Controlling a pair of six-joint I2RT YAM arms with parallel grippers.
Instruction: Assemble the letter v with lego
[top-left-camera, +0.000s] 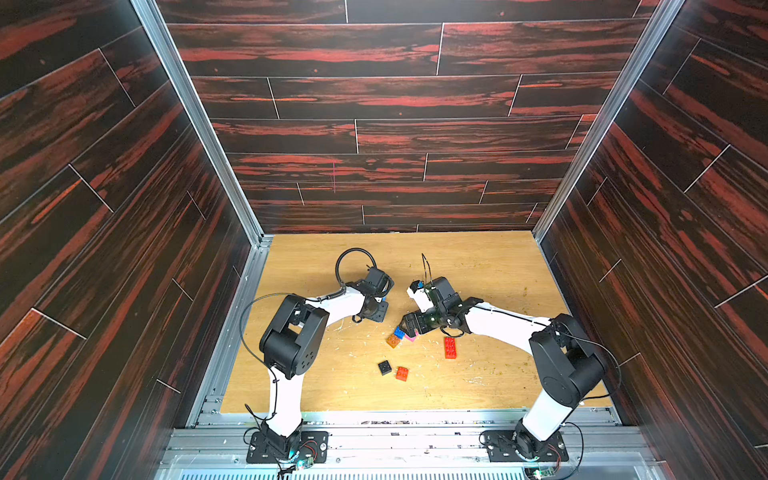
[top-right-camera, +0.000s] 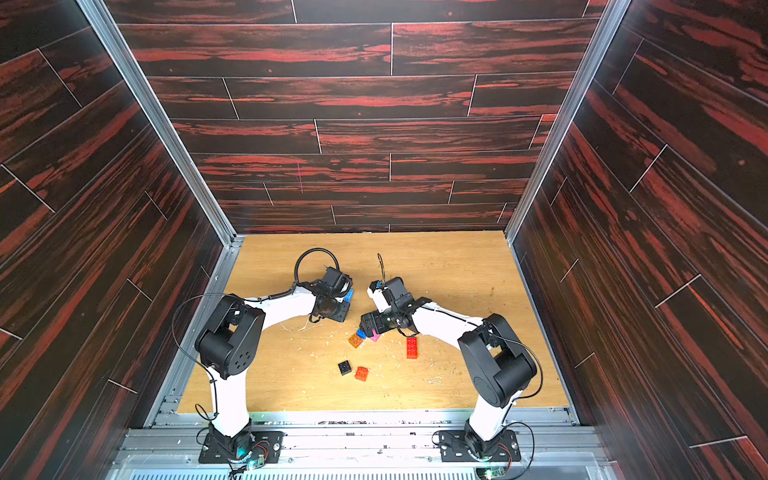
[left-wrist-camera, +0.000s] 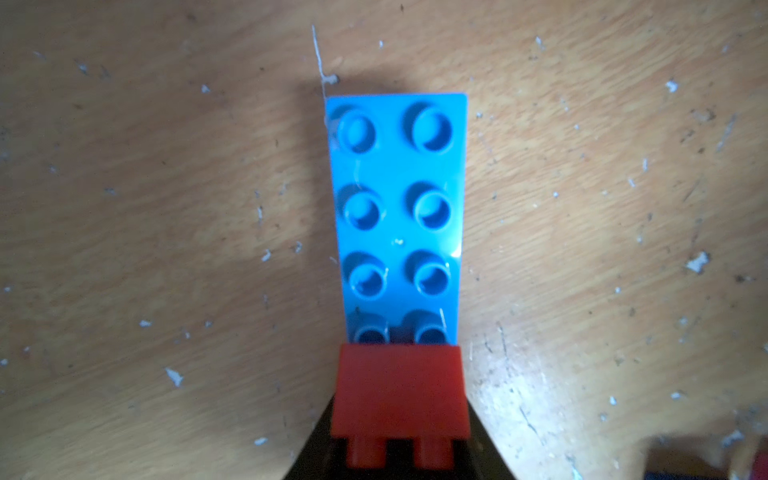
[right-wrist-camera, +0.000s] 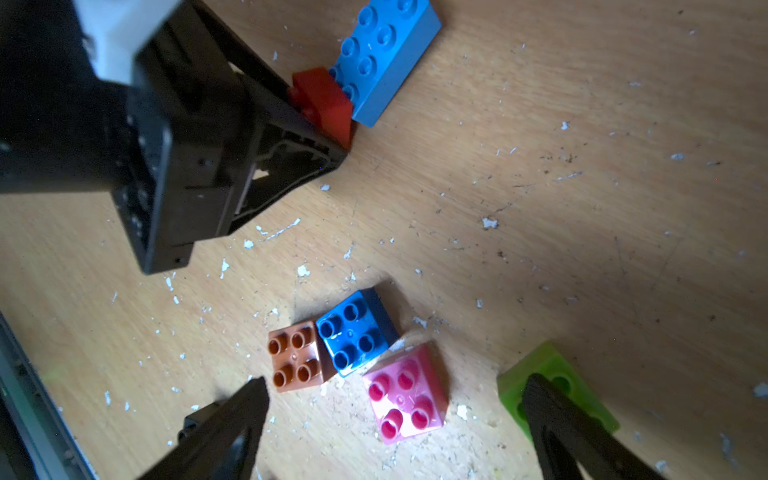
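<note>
In the left wrist view my left gripper is shut on a red brick (left-wrist-camera: 400, 388), held at the near end of a long light-blue brick (left-wrist-camera: 398, 224) on the table; whether they touch is unclear. The right wrist view shows the same pair from the side. My right gripper stands open above small bricks: orange (right-wrist-camera: 296, 360), dark blue (right-wrist-camera: 356, 332), pink (right-wrist-camera: 406, 392) and green (right-wrist-camera: 544, 368), the last partly behind a finger.
Nearer the front edge lie a black brick (top-left-camera: 385, 367), a small red brick (top-left-camera: 401, 373) and a longer red brick (top-left-camera: 450, 347). The back of the table (top-left-camera: 480, 256) is clear.
</note>
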